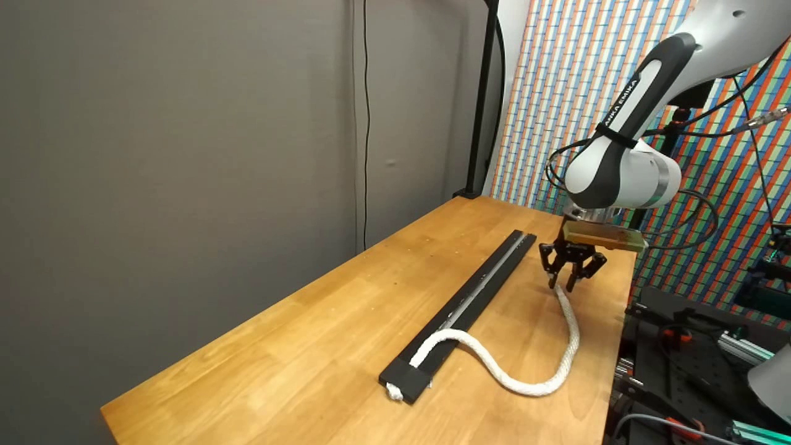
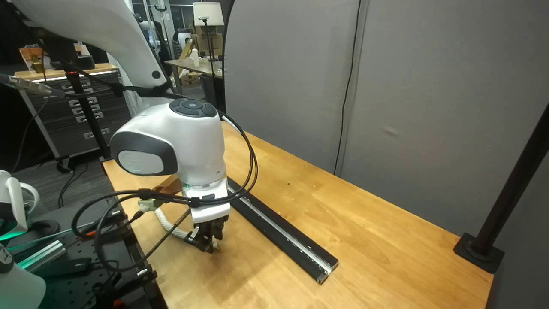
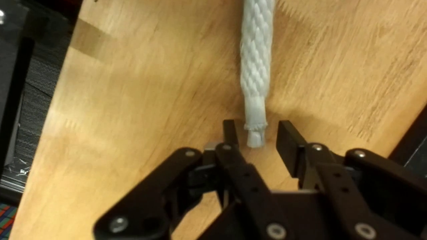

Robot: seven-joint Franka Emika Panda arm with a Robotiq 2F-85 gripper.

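A white braided rope (image 1: 547,387) curves across the table in exterior view 1. One end passes through the block at the near end of a black slotted channel (image 1: 474,293). In the wrist view the rope's free end (image 3: 255,114), narrowed at its tip, lies between the two fingertips of my gripper. A gap shows on either side of the tip, wider on the right, so the fingers (image 3: 290,148) look clear of it. The fingers are part open. Exterior view 2 shows the channel beside the gripper, with most of the rope hidden behind the arm.
The wooden table (image 1: 296,348) is bare around the rope and channel. A black pole stands on a base (image 2: 478,252) at one table corner. Black cables (image 2: 149,195) loop around the wrist. The table edge lies close to the gripper.
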